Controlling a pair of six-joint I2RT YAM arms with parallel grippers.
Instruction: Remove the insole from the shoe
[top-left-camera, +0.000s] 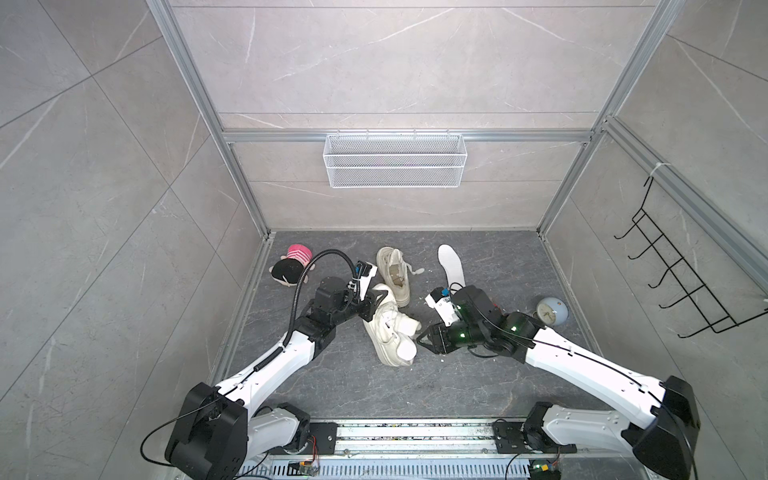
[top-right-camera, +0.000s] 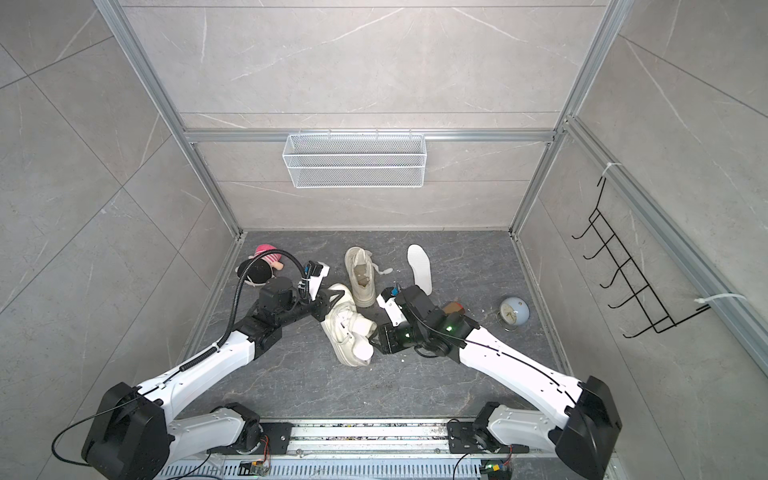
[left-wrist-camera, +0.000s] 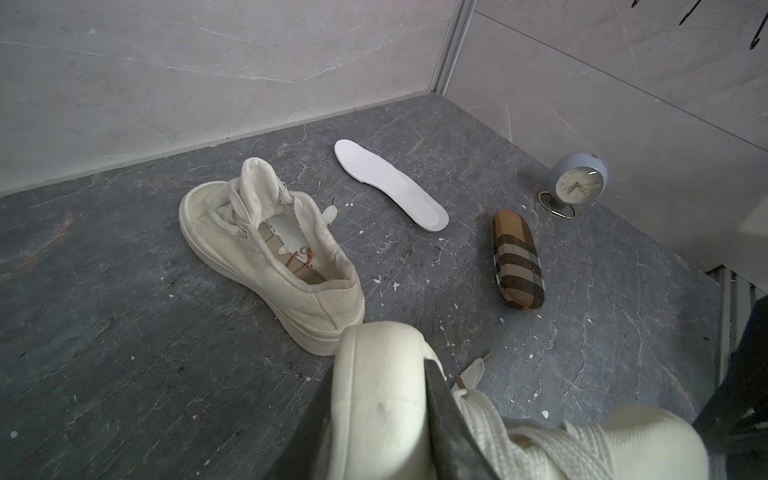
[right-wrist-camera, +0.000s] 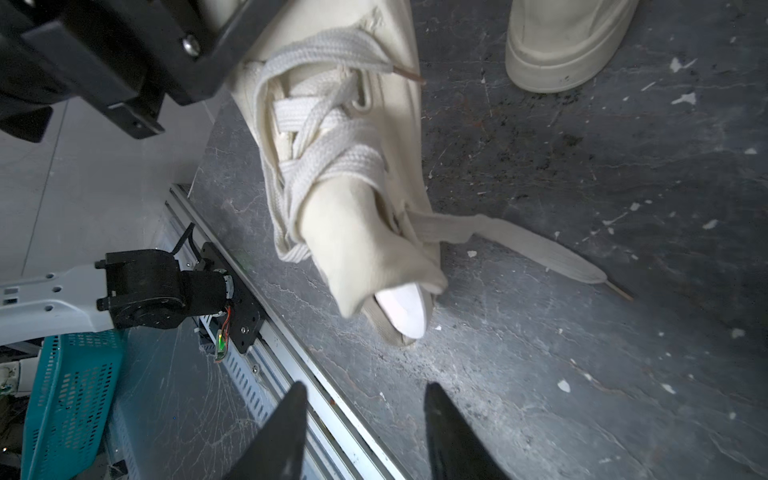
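An off-white laced shoe stands close to my left gripper, which is shut on its toe. Out of the shoe's mouth, beneath the raised tongue, shows the white heel end of an insole. Most of that insole is hidden inside the shoe. My right gripper is part open, its fingers apart with only bare floor seen between them; it stands just right of the shoe's heel end. A loose lace trails from the shoe across the floor.
The other shoe sits behind, its inside bare of an insole. A loose white insole lies flat near the back wall. To the right are a plaid case and a clock; a doll is at the left.
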